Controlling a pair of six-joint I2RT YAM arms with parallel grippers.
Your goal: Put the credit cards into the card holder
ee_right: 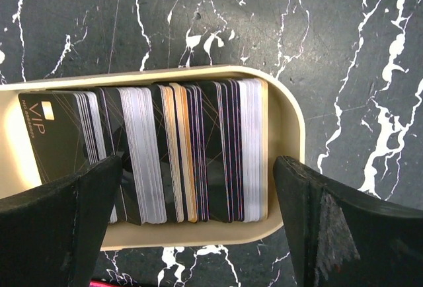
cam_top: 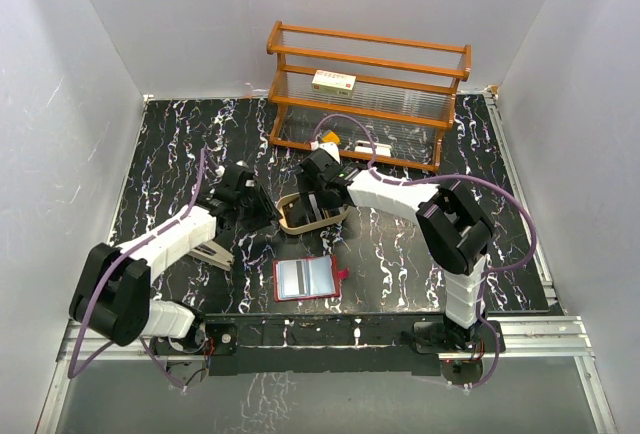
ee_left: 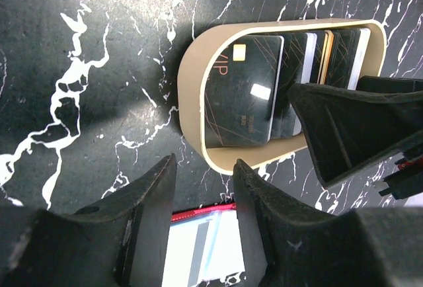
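A cream oval tray point(cam_top: 287, 227) holds a row of black cards point(ee_left: 241, 92) with pale and orange edges, one marked VIP point(ee_right: 53, 135). My right gripper is over the tray, open, its fingers either side of the cards. My left gripper is just left of the tray with its fingers parted and nothing visible between them. A red-edged card holder point(cam_top: 306, 278) with clear sleeves lies below the tray, partly visible in the left wrist view.
A wooden rack point(cam_top: 366, 38) with a small box stands at the back. Pale flat pieces point(cam_top: 210, 254) lie at left, partly under my left arm. Dark marble is bare around the holder.
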